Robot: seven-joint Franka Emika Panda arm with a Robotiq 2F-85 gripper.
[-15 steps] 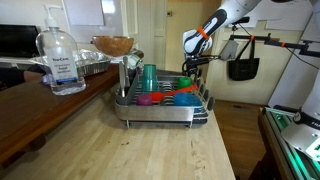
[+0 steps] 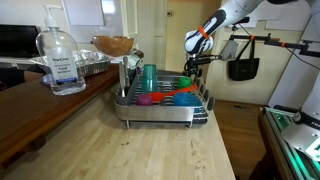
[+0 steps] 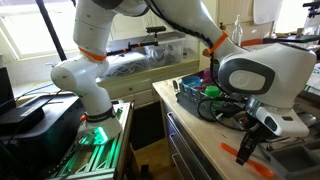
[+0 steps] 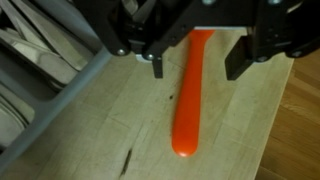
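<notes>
An orange utensil with a rounded end lies on the wooden counter in the wrist view. My gripper is above it, its dark fingers apart on either side of the utensil's line, with a clear gap to each. In exterior view 2 the same orange utensil lies along the counter under the gripper. The robot arm stands at the far end of the counter in exterior view 1, where its fingertips are too small to make out.
A metal dish rack holds green, blue, red and purple dishes. A sink lies beside the utensil in exterior view 2. A soap bottle stands at the near left. The near counter is otherwise bare.
</notes>
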